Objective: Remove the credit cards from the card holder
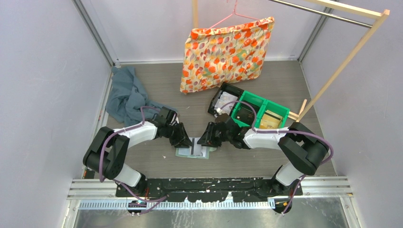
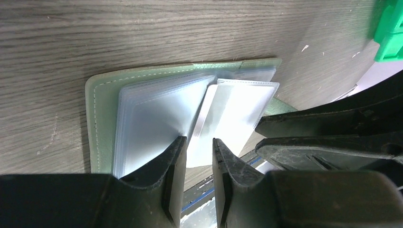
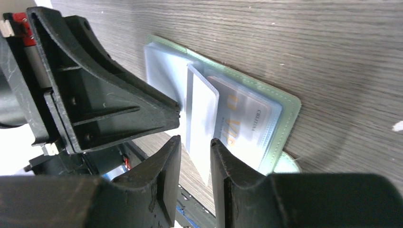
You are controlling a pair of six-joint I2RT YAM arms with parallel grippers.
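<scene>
The pale green card holder [image 1: 183,155] lies open on the table between my grippers, its clear sleeves [image 2: 152,114] fanned in the left wrist view. In the right wrist view a card with gold lettering [image 3: 242,123] shows inside a sleeve, beside a raised narrow sleeve flap [image 3: 202,109]. My left gripper is over the sleeves, fingertips a little apart, nothing clearly between them. My right gripper is at the raised flap, fingertips apart on either side of its lower part; whether they touch it I cannot tell.
Green bins [image 1: 280,109] and a black box [image 1: 213,102] stand behind my right arm. A blue cloth [image 1: 126,95] lies at back left; a flowered fabric [image 1: 225,52] hangs at the back. The table [image 1: 161,164] is clear around the holder's front.
</scene>
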